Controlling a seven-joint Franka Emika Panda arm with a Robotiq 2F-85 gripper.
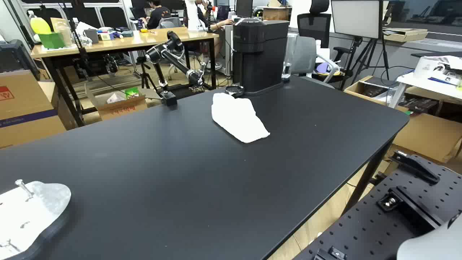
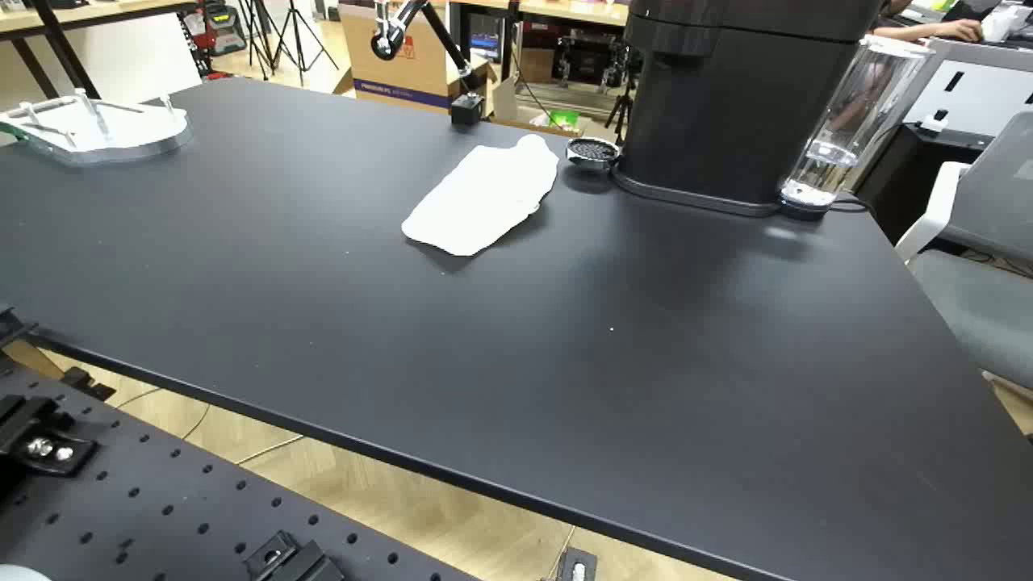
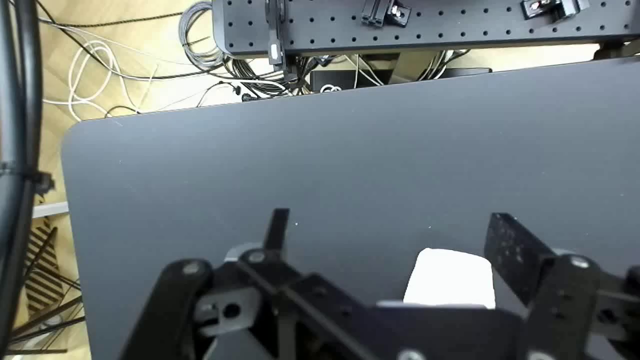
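Observation:
A folded white cloth or tissue lies flat on the dark table, a little in front of the coffee machine; it may be paper, I cannot tell. In exterior view 2 the same white cloth is left of the machine's foot. The wrist view has my gripper open, its two fingers wide apart and empty. Part of the white cloth shows below, nearer the right finger, the remainder hidden behind the gripper's body. Neither exterior view shows the gripper.
The black coffee machine stands at the table's far edge, a small round metal-topped item beside it and a clear cylinder behind. A white tray-like piece with pegs sits at the other end. The table's middle is clear.

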